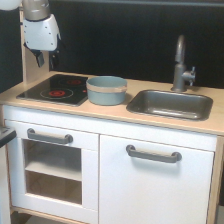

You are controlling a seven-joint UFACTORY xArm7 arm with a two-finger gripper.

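Observation:
My gripper (42, 54) hangs at the upper left in the camera view, above the left end of a toy kitchen; whether it is open or shut is too small to tell. A grey-blue pot (107, 92) sits on the wooden counter at the right edge of the black stovetop (44, 93), which has two red rings.
A steel sink (163, 101) with a tall tap (180, 62) takes up the right of the counter. Below are two white cabinet doors (155, 183), the left one with a window. A pale panel at the far left edge juts forward. A dark wall stands behind.

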